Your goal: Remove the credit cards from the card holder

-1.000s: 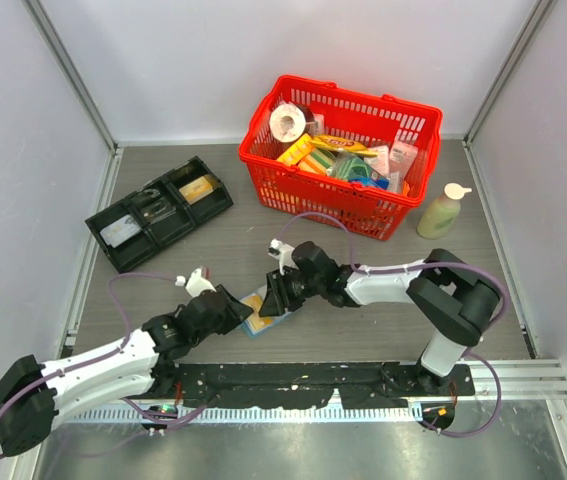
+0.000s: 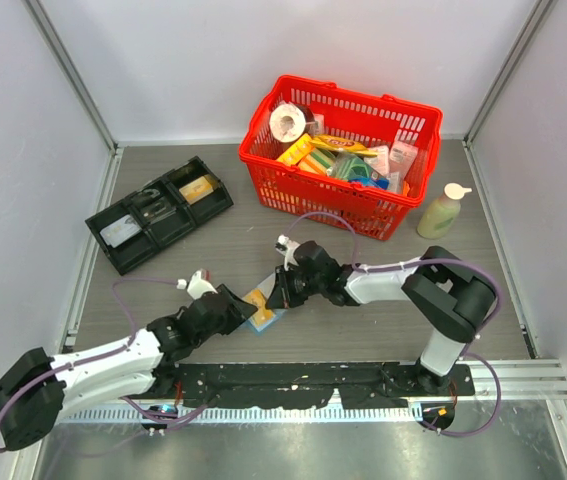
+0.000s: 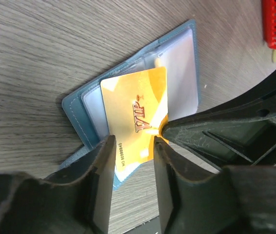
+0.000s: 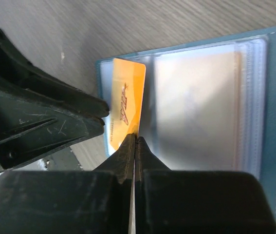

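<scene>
A blue card holder (image 3: 77,109) with clear sleeves (image 4: 196,107) lies on the table between both grippers. An orange VIP card shows on it; in the right wrist view it sits angled at the holder's edge. My left gripper is part open over the card's lower part, fingertips apart. My right gripper is shut, its tips at the orange card's edge; whether it pinches the card is unclear.
A black compartment tray (image 2: 143,228) lies at the back left, a red basket (image 2: 403,200) of goods at the back, a green pump bottle (image 2: 440,214) at the right. The table between tray and basket is clear.
My right gripper has moved slightly toward the back over the card holder and its fingers look closer together. The left gripper has shifted only slightly.
</scene>
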